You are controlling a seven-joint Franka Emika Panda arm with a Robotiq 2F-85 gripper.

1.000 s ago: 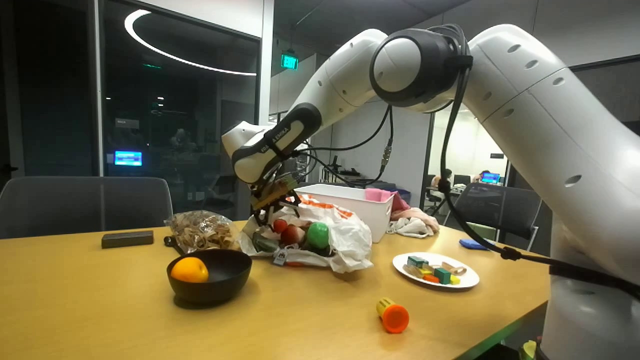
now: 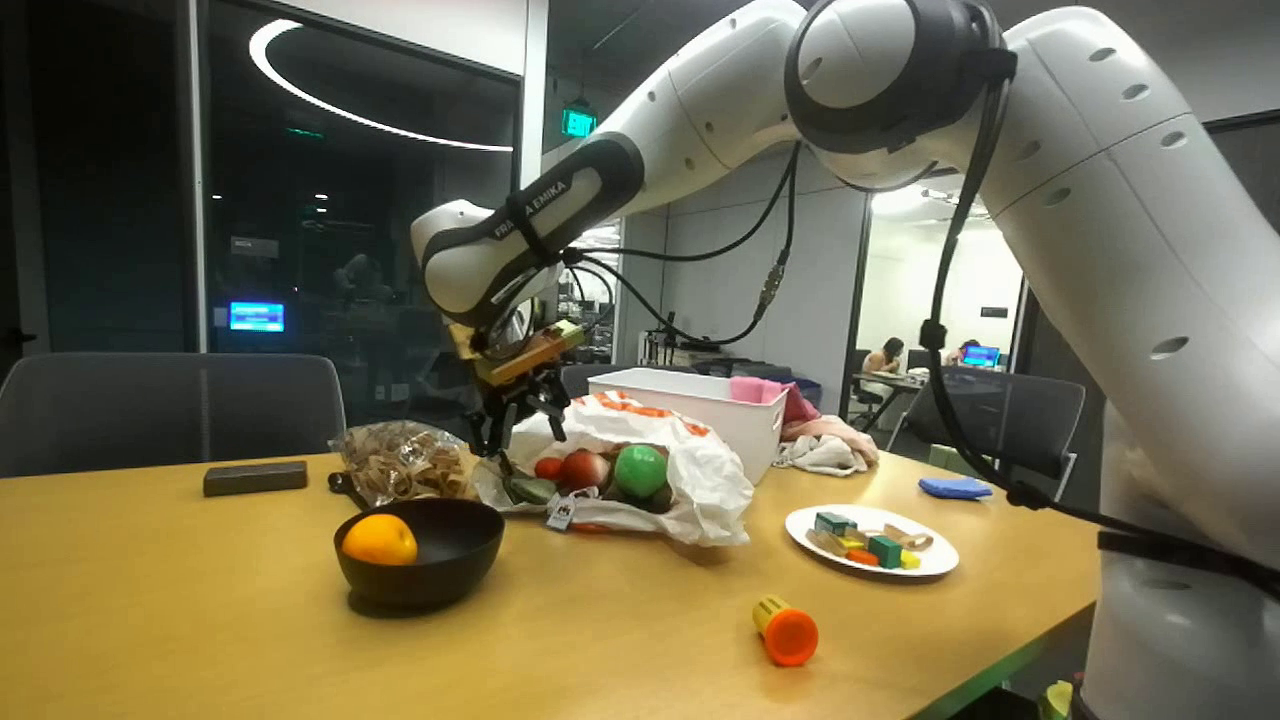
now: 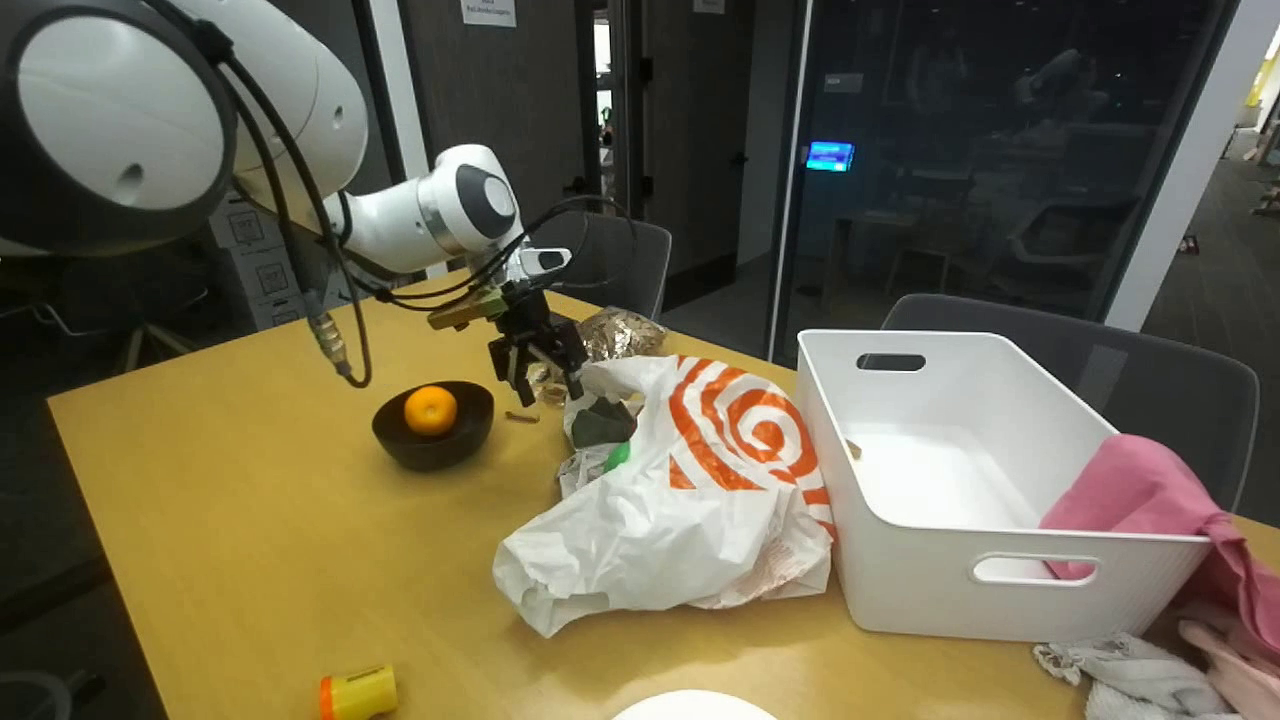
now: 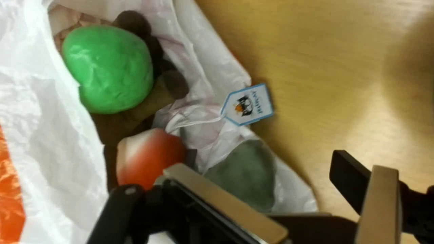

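Note:
My gripper [image 2: 518, 442] stands open above the near left edge of a white plastic bag [image 2: 708, 486]. In the wrist view its two fingers [image 4: 228, 205] are wide apart, with no object held between them. Inside the bag's mouth lie a green ball-shaped item [image 4: 107, 69], a red and white item [image 4: 148, 156] and a grey-green item [image 4: 248, 175], the last close to the gripper. A small red round item [image 2: 548, 468] shows in exterior view 1. An orange [image 3: 431, 410] sits in a black bowl [image 3: 462, 446], left of the gripper in exterior view 2.
Behind the bag stands a white bin [image 3: 960, 576] with pink cloth over its corner. A plate [image 2: 936, 558] of small blocks and a yellow-orange container [image 2: 786, 632] are to the right. A bag of brown pieces [image 2: 408, 462] lies behind the bowl. The front left table is clear.
The gripper has moved up and left, out from over the bag's contents. The grey-green item and the bag's edge have shifted slightly; the bowl and orange have not moved.

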